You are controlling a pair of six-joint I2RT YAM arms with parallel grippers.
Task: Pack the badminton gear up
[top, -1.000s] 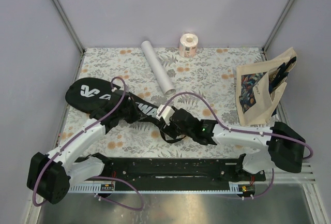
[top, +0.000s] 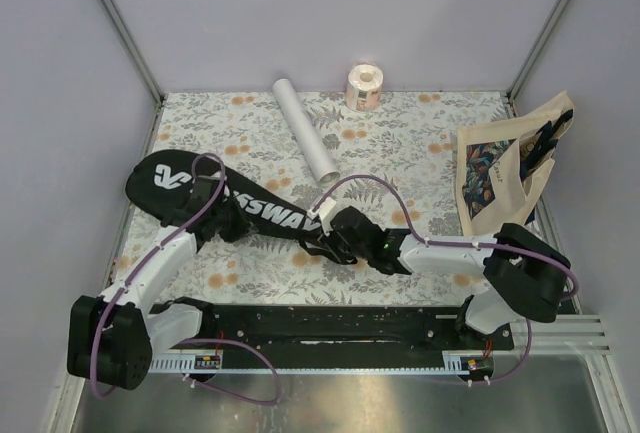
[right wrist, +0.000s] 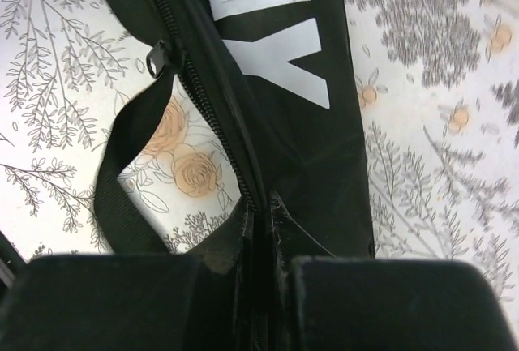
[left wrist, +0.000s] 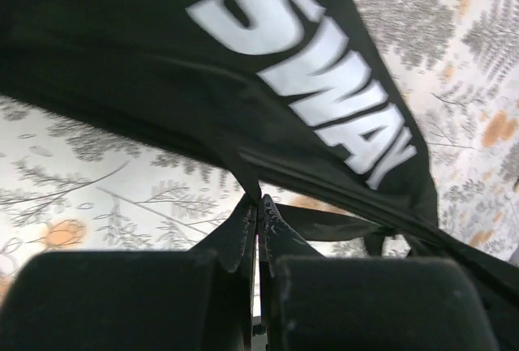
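A long black badminton bag (top: 150, 188) with white letters lies slantwise, its wide end at the left. At its lower edge my left gripper (top: 245, 230) is shut; in the left wrist view a thin dark strip (left wrist: 240, 169) of the bag runs into its fingertips. My right gripper is shut on the zipped edge at the bag's narrow end. The right wrist view shows a zip slider (right wrist: 159, 57) and a black strap loop (right wrist: 117, 181) beside that edge. Whether the zip is open along its length cannot be told.
A white tube (top: 305, 133) lies behind the bag, and a roll (top: 364, 88) stands at the back edge. On the right is a beige tote bag (top: 485, 183) holding dark handles. The floral cloth (top: 420, 168) between tube and tote is clear.
My left gripper has moved left along the bag's lower edge, uncovering more letters. The right gripper has shifted slightly and stays at the narrow end, where the hanging strap now shows less.
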